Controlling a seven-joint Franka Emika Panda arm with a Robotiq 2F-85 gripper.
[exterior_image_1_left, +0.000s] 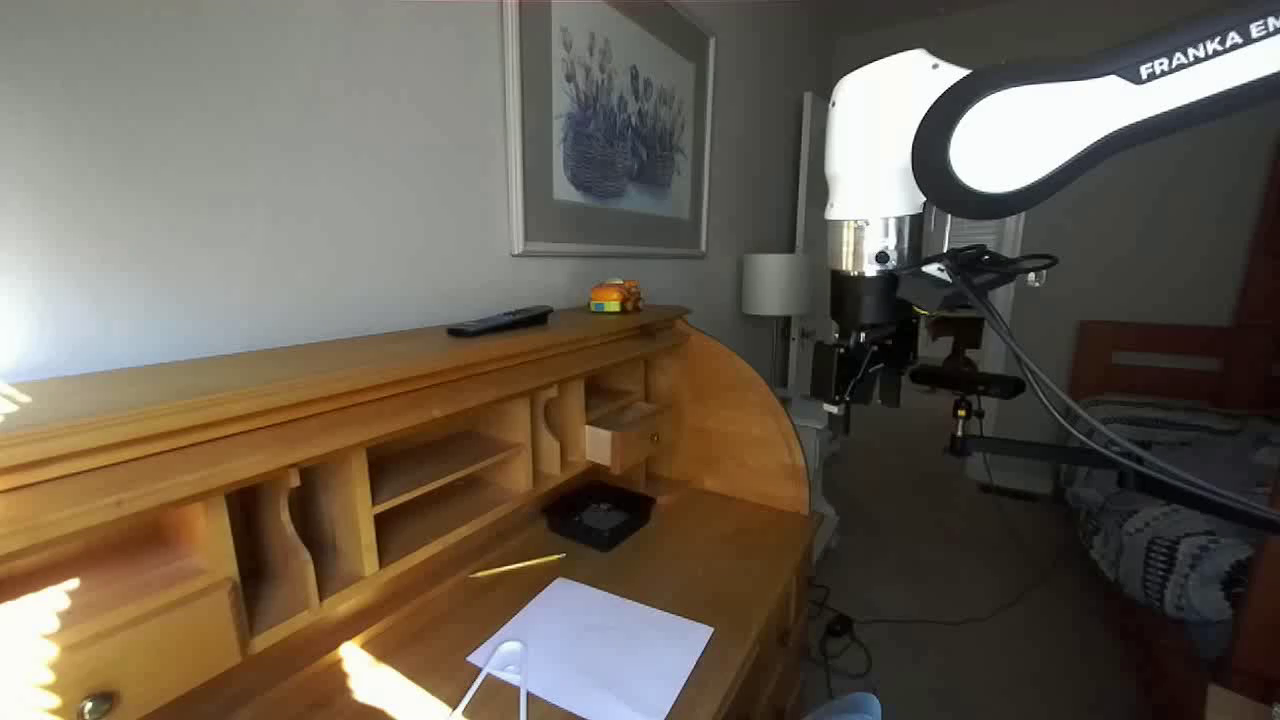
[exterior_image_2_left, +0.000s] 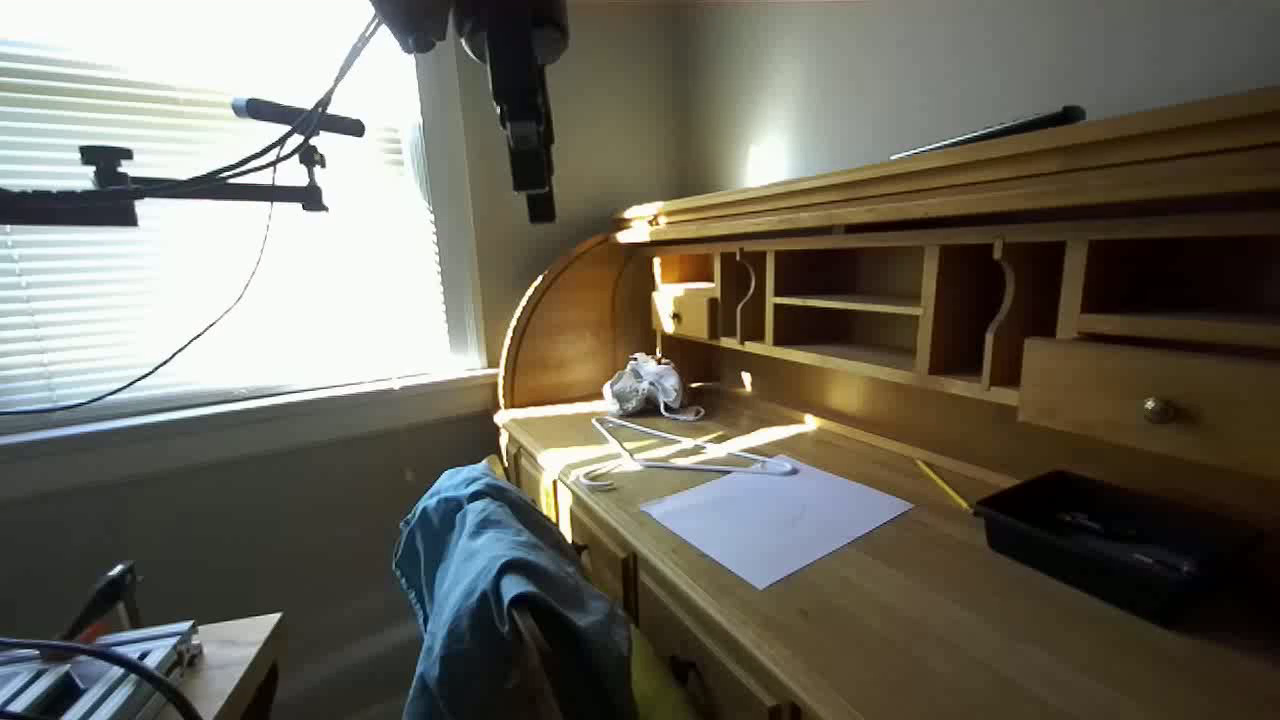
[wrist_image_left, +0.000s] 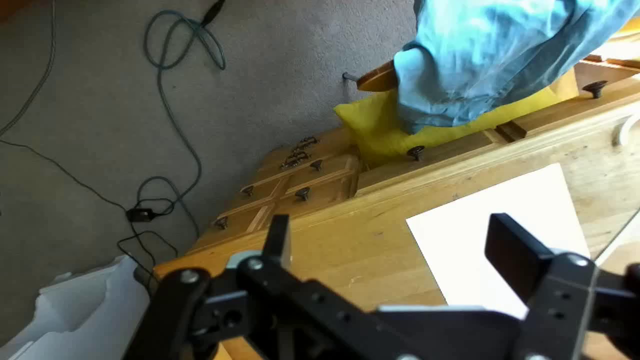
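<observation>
My gripper is open, its two black fingers wide apart with nothing between them. It hangs high above the front right part of the wooden roll-top desk (exterior_image_1_left: 720, 540). Below lies a white sheet of paper (exterior_image_2_left: 780, 516), flat on the desktop. A yellow pencil (exterior_image_1_left: 517, 565) rests behind the paper, near a black tray (exterior_image_1_left: 599, 515) with small items in it that I cannot make out. Across the paper's left edge reaches a white hanger (exterior_image_2_left: 702, 466). Beyond it sits a crumpled white bag-like bundle (exterior_image_2_left: 645, 385).
On the desk's top ledge are a black remote (exterior_image_1_left: 500, 320) and an orange toy vehicle (exterior_image_1_left: 615, 296). One small drawer (exterior_image_1_left: 624, 436) stands pulled out. A chair draped with blue cloth (exterior_image_2_left: 504, 576) stands at the desk's front. Cables (wrist_image_left: 174, 120) lie on the floor.
</observation>
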